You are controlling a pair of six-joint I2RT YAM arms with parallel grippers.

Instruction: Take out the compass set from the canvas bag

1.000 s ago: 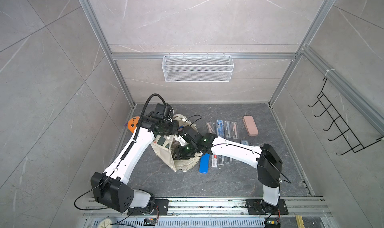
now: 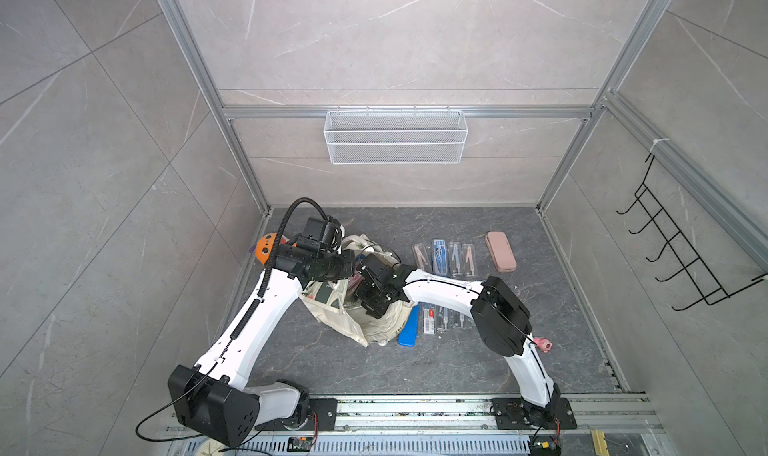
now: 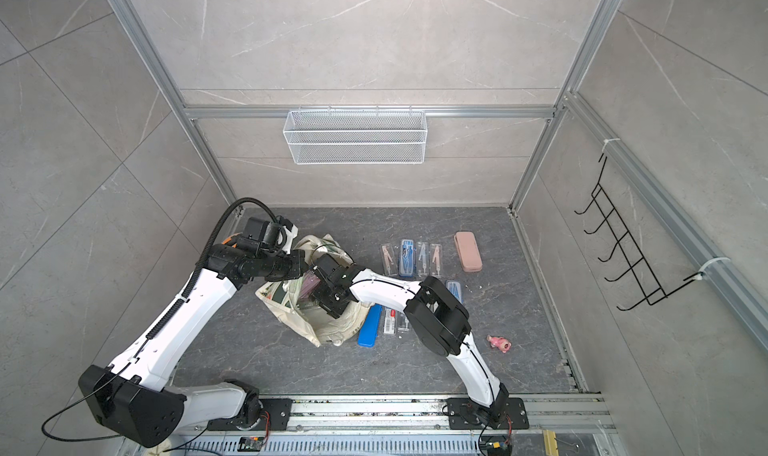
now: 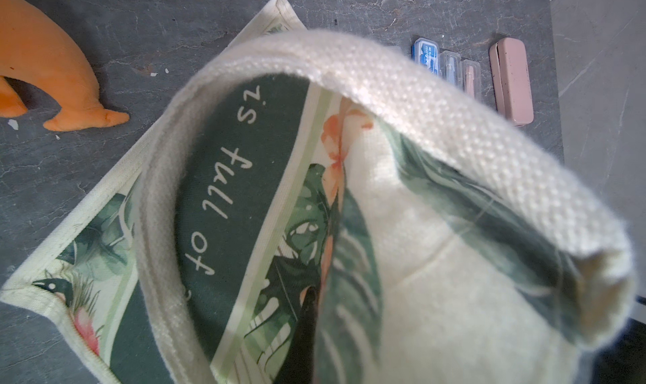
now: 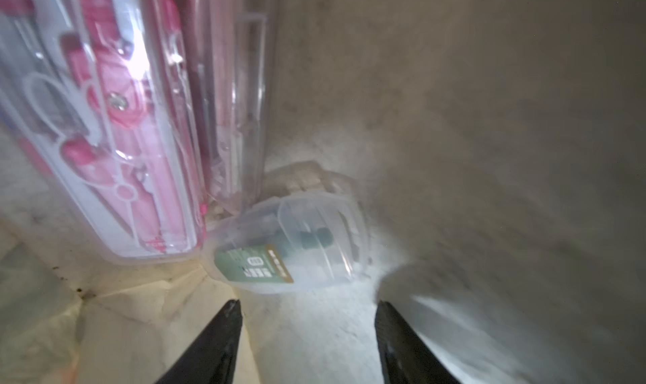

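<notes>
The cream canvas bag [image 2: 336,316] lies open at the table's left-middle. My left gripper [image 2: 344,264] is at its upper rim; in the left wrist view the looped strap [image 4: 403,88] and printed fabric fill the picture, the fingers mostly hidden, shut as far as shows. My right gripper is inside the bag, open, with nothing between its fingers. Just beyond its fingertips lie a clear case with pink compass tools [image 5: 121,135], a narrow clear case [image 5: 239,114] beside it and a small translucent box [image 5: 282,242] with a green label.
A blue case [image 2: 408,328], several clear packs [image 2: 456,260] and a pink case [image 2: 501,249] lie right of the bag. An orange plush toy [image 4: 60,74] sits to the left. The front of the table is mostly clear.
The right arm has bent further, its gripper turning down deeper into the bag. My left gripper has moved slightly toward the front, staying at the bag's rim.
</notes>
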